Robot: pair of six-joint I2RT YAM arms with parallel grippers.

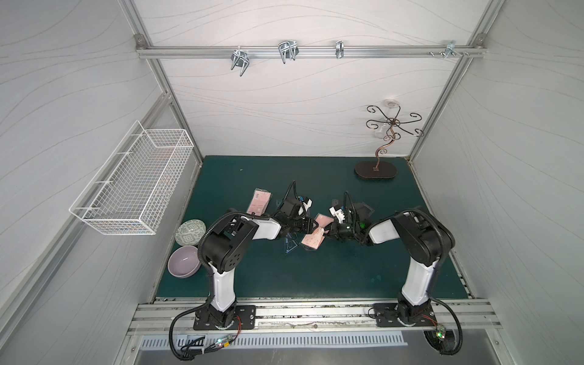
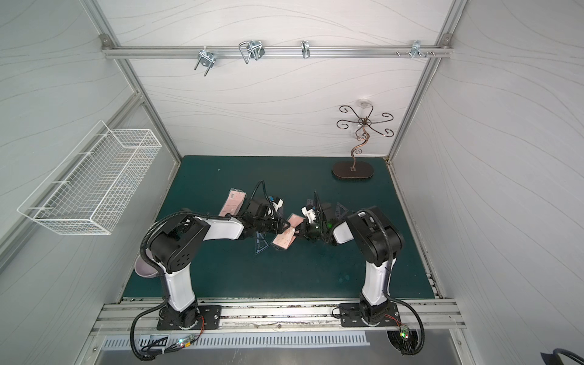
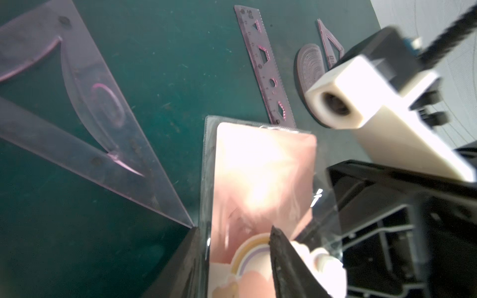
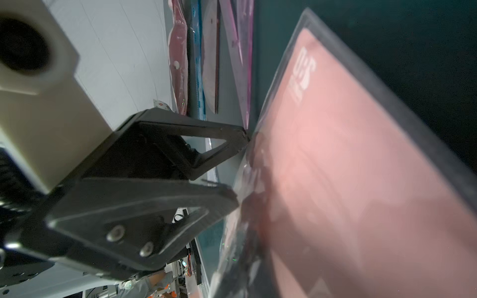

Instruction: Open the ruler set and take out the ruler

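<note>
The ruler set (image 3: pixel 263 168) is a pink card with a rainbow print in a clear plastic pouch. It lies mid-table between my arms, with its pink back part (image 4: pixel 347 139) large in the right wrist view. My left gripper is partly open over it, one finger at the pouch's left edge and the other over the print. My right gripper is shut at the pouch's creased clear edge (image 4: pixel 248 198); whether film is caught between its fingers is unclear. A loose clear ruler (image 3: pixel 265 69) lies beyond the pouch, and no ruler shows plainly inside it.
Clear set squares (image 3: pixel 119 119) and a protractor (image 3: pixel 311 74) lie loose around the pouch. Another pink set (image 1: pixel 259 202) is behind my left arm. A purple bowl (image 1: pixel 183 261) stands at left. The front strip of the table is clear.
</note>
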